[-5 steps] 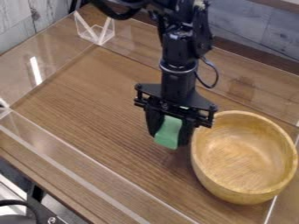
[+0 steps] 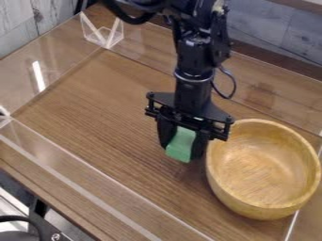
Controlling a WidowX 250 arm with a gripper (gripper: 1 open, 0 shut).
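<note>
The black gripper (image 2: 182,128) hangs over the middle of the wooden tray, just left of a yellow bowl (image 2: 261,174). A green object (image 2: 182,145) sits between and below its fingers, apparently held, though the fingertips are partly hidden. The bowl's left rim is close beside the green object.
The wooden tray floor (image 2: 88,132) is clear to the left. A clear plastic holder (image 2: 104,28) stands at the back left. Tray walls line the back, and a dark cable lies at the lower left corner.
The gripper and green object have shifted very slightly. The bowl stays where it was.
</note>
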